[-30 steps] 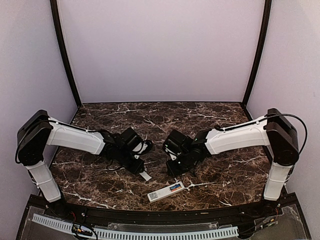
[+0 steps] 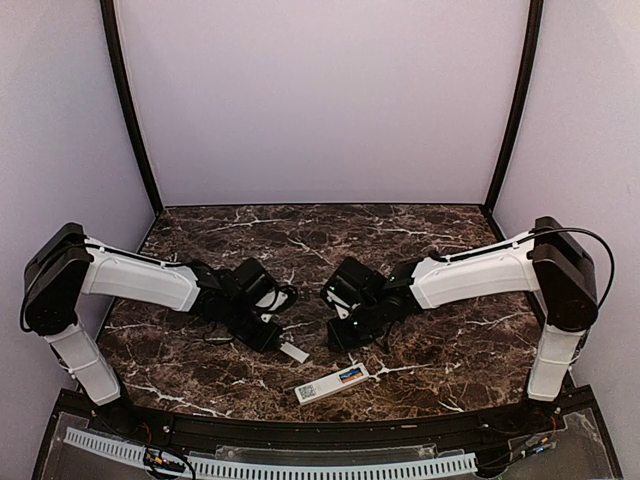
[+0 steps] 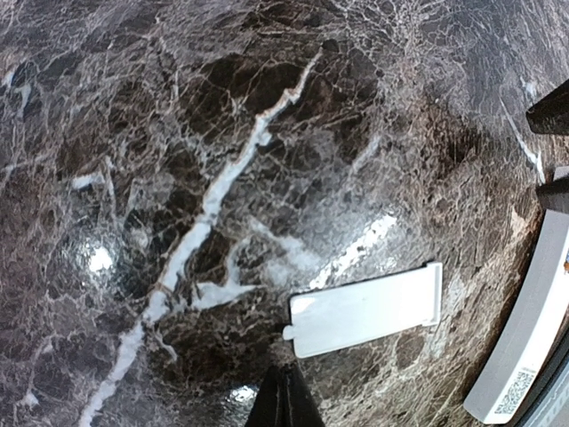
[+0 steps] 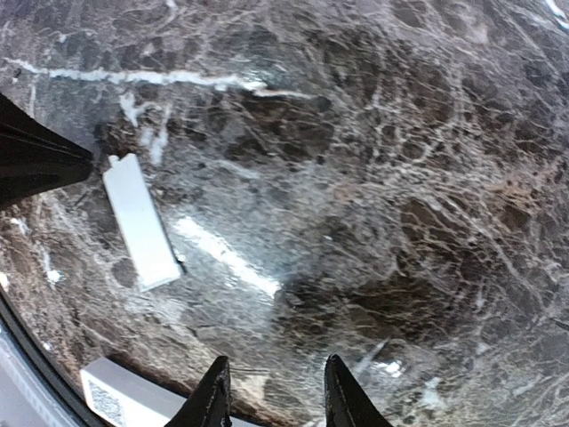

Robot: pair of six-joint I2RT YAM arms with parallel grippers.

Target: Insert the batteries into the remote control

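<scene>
A small white flat piece, likely the battery cover (image 2: 294, 352) (image 3: 363, 310) (image 4: 140, 222), lies face up on the marble table just beside my left gripper (image 2: 273, 340), which is shut with nothing showing between its fingers. The long white piece with a label (image 2: 331, 383) (image 3: 521, 320) (image 4: 133, 398) lies nearer the front edge. My right gripper (image 2: 340, 337) hangs above it, fingers apart and empty. No batteries can be made out.
The back and both sides of the marble table (image 2: 320, 225) are clear. The two wrists are close together over the middle, and the front rail lies just below the long piece.
My left gripper has moved slightly left and up, away from the small white piece, which sits slightly further right than before. The right arm looks almost unchanged.
</scene>
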